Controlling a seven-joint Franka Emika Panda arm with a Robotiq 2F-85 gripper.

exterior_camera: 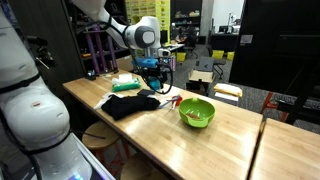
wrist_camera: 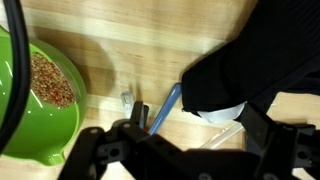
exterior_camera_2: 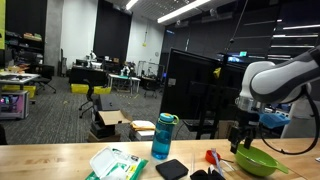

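My gripper [exterior_camera: 156, 80] hangs above the table, in front of the blue bottle [exterior_camera_2: 164, 136] as exterior view 1 sees it. Its fingers stand wide apart in the wrist view, with nothing held. Below them lie a slim blue pen-like item [wrist_camera: 165, 109] and a black cloth [wrist_camera: 235, 70] with a white rounded piece [wrist_camera: 222, 114] by its edge. To the left in the wrist view is a green bowl [wrist_camera: 30, 130] holding brown, grainy contents [wrist_camera: 52, 82]. Exterior view 1 has the bowl [exterior_camera: 197, 119] right of the gripper, and the dark cloth [exterior_camera: 130, 106] nearer the arm's base.
Near the bowl is a small red item [exterior_camera_2: 211, 157]. A green packet [exterior_camera_2: 125, 165] and a white container [exterior_camera_2: 103, 161] lie toward the table's far side. Bare wood [exterior_camera: 215, 150] stretches right of the bowl. Stools [exterior_camera: 101, 135] stand at the near edge.
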